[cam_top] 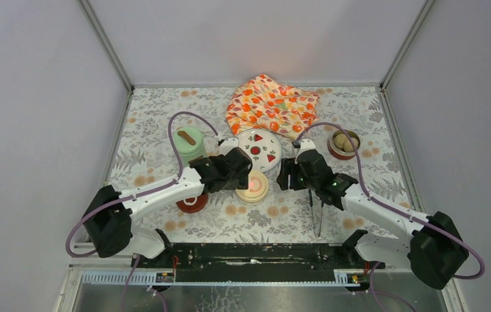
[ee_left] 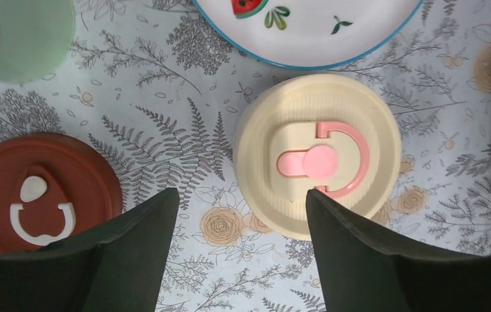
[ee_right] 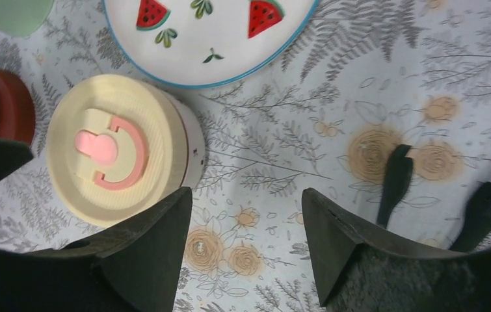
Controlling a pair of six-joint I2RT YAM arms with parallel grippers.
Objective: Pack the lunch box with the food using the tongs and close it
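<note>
The round cream container with a pink latch on its lid stands on the table just in front of the watermelon plate. In the left wrist view the cream lid lies beyond and right of my left gripper, which is open with nothing held. My right gripper is open too, its gap empty; the container stands to its left. A dark red lid with a white latch lies to the left, partly under the left arm. At the right, a red bowl holds round pale pieces.
A green container with a brown knob stands back left. The orange patterned cloth lies behind the plate. A pair of dark-tipped tongs lies beneath the right arm. Bare table shows at the front middle and back right.
</note>
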